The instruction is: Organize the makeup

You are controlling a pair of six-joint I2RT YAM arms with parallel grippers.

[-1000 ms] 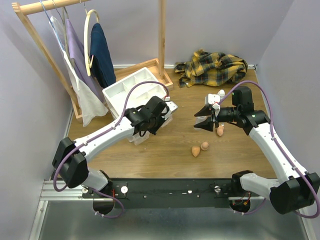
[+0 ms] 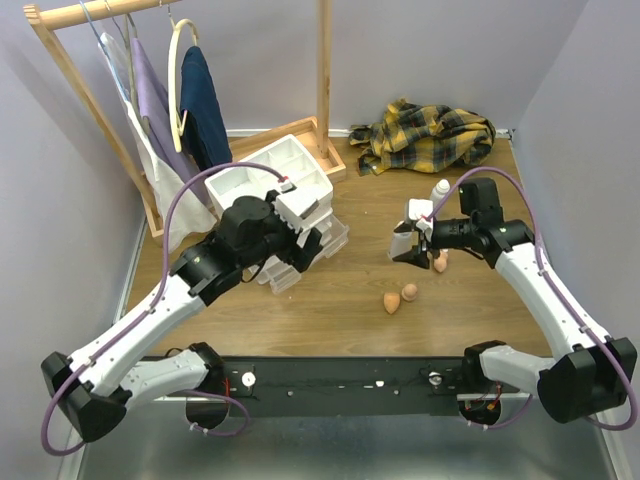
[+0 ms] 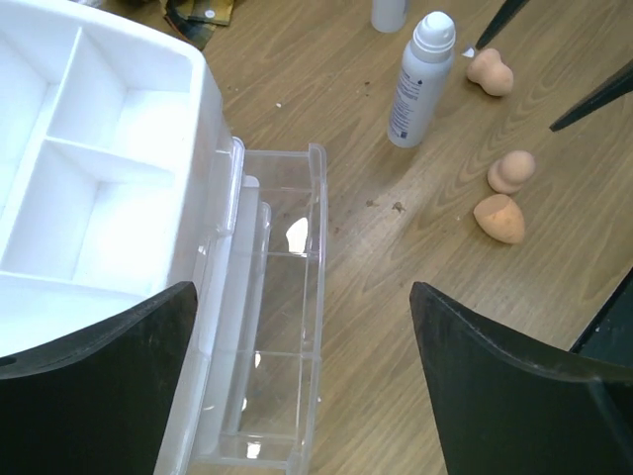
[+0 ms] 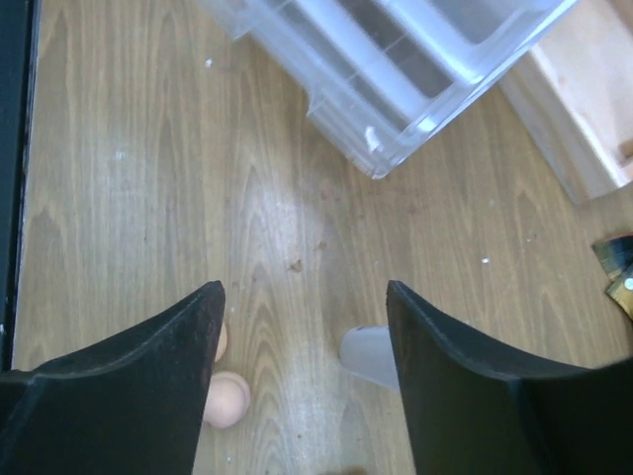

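Note:
A white organizer (image 2: 268,172) with open compartments stands at left centre, a clear drawer (image 3: 302,336) pulled out of its side. Over the organizer's drawer side hangs my left gripper (image 2: 304,247), open and empty; its two fingers flank the drawer in the left wrist view. A white spray bottle (image 3: 420,84) stands upright right of the organizer. My right gripper is partly open above the table, with part of the bottle and a sponge showing between its fingers; the bottle (image 4: 368,354) is partly hidden behind one finger. Beige sponges, one pointed (image 2: 391,302) and one small (image 2: 409,292), lie nearer the front.
A second white bottle (image 2: 440,190) stands farther back, and another sponge (image 2: 440,261) lies below the right gripper's arm. A yellow-black plaid cloth (image 2: 425,137) is heaped at the back. The wooden clothes rack (image 2: 325,75) stands at back left. Bare table lies at front centre.
My left arm has drawn back to the left and its gripper has turned and its fingers have spread. The right gripper's fingers have come closer together. The objects look unmoved.

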